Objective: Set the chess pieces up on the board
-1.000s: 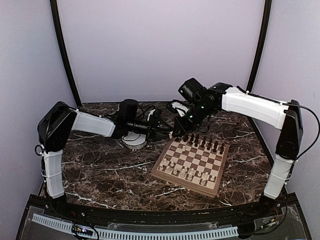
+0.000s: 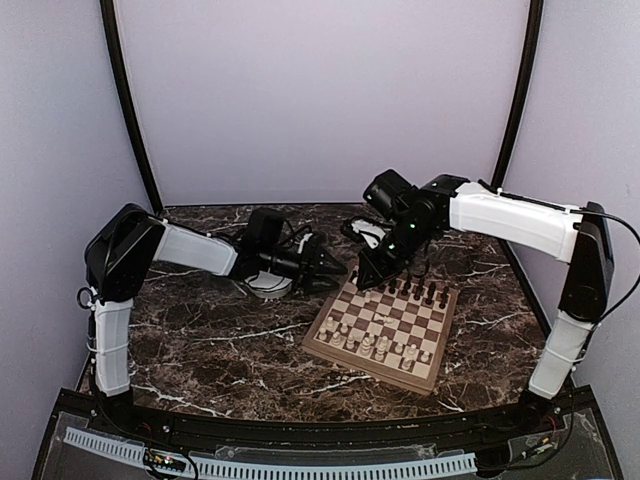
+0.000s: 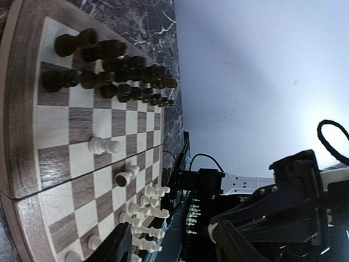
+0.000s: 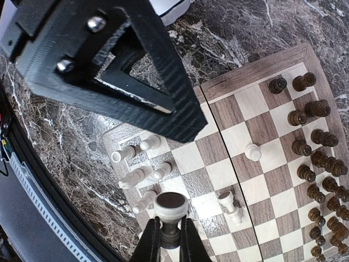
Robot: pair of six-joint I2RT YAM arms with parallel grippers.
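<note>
In the right wrist view my right gripper is shut on a white chess piece [image 4: 170,204], its dark base towards the camera. My left gripper stands open above the board, with nothing between its fingers; one of those black fingers [image 4: 177,109] looms large in the right wrist view. On the chessboard [image 4: 262,84], another white piece [image 4: 233,210] lies on its side near the middle. A white pawn [image 4: 252,152] stands alone closer to the dark side. Dark pieces [image 4: 322,137] fill the far rows, and several white pieces [image 2: 367,345] occupy the near side.
A round white container [image 2: 268,285] sits behind the left arm. Both grippers are close together over the board's left part. Marble tabletop [image 2: 230,350] lies clear to the left of the board.
A second ago a white piece hung between the two grippers. A second ago no piece lay toppled near the board's middle; now one lies there. The left gripper shifted slightly.
</note>
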